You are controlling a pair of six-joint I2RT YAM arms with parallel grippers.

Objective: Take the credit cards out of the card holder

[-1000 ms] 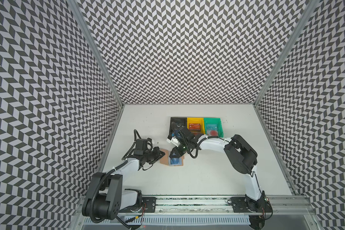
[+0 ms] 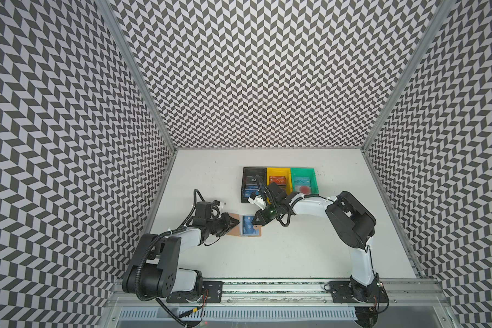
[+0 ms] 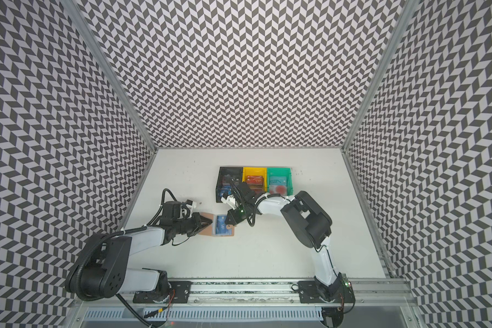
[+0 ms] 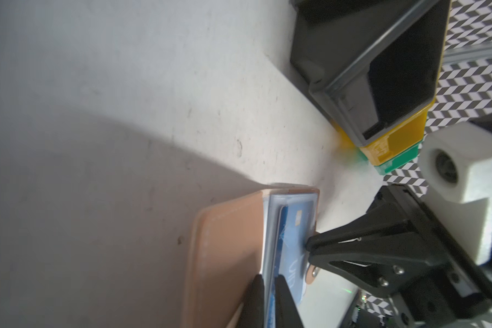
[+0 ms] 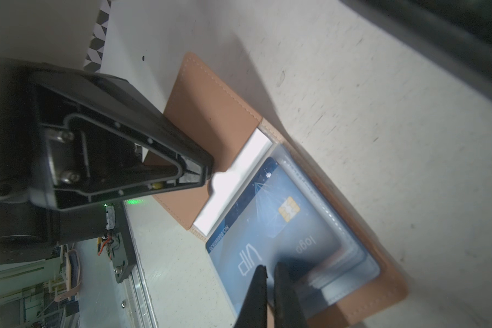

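Note:
The tan card holder (image 5: 205, 109) lies open on the white table. A blue VIP card (image 5: 257, 213) shows in its clear sleeve on the right half (image 2: 249, 224). My left gripper (image 2: 236, 222) is shut at the holder's left flap, near the fold, with no card seen between its fingers. My right gripper is at the card's right end, low over the sleeve; whether its fingertips are parted is hard to tell.
Behind the holder stand black (image 2: 254, 172), yellow (image 2: 278, 172) and green (image 2: 303, 172) bins with cards in them, partly behind my right arm. The table's front and sides are clear.
My left gripper has moved a little right, further onto the holder's flap. My right gripper has shifted right toward the card's right end, uncovering more of the card.

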